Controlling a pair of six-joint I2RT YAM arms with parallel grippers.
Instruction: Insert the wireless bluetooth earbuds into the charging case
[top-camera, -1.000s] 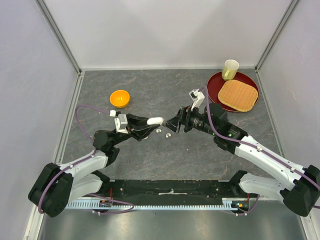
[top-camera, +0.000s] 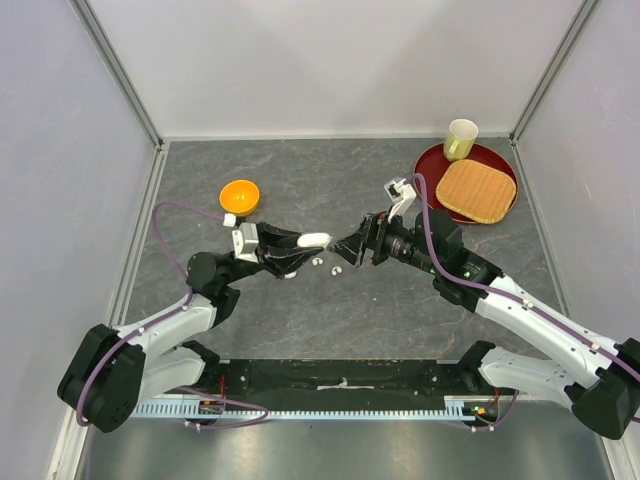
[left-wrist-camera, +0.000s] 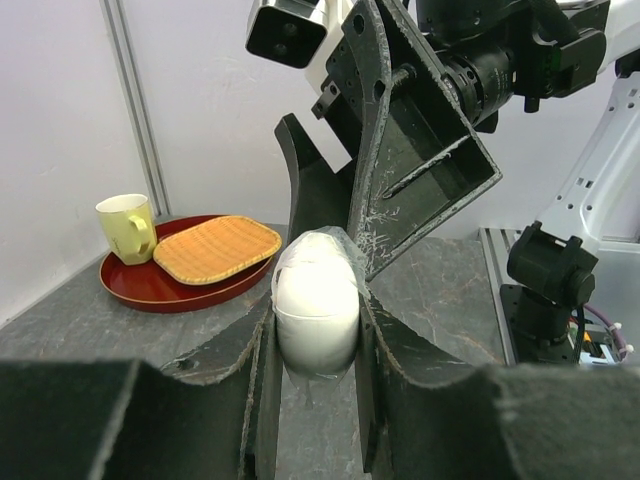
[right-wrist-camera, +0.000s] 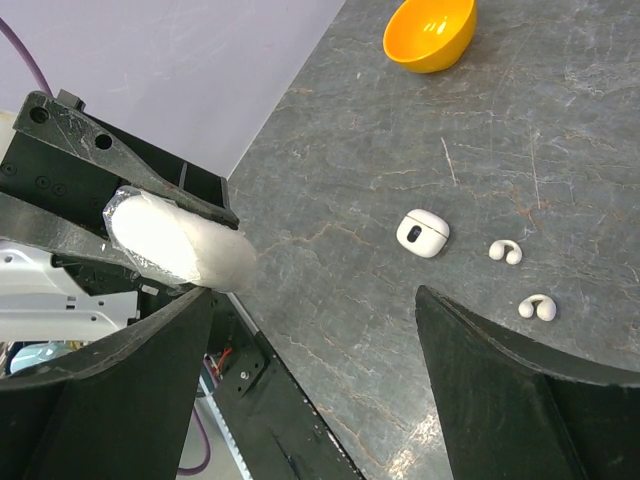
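My left gripper (top-camera: 305, 245) is shut on a white rounded object (left-wrist-camera: 316, 315) in clear wrapping, held in the air near the middle. My right gripper (top-camera: 355, 245) stands open just right of it, its fingers close to the object's end. In the right wrist view the white charging case (right-wrist-camera: 422, 233) lies closed on the table, with two white earbuds (right-wrist-camera: 505, 251) to its right.
A yellow bowl (top-camera: 240, 197) sits at the back left. A red plate (top-camera: 428, 160) with an orange mat and a pale mug (top-camera: 460, 138) is at the back right. The table around the earbuds is mostly clear.
The left gripper with the white object has shifted very slightly to the right. The right arm has also edged slightly to the right.
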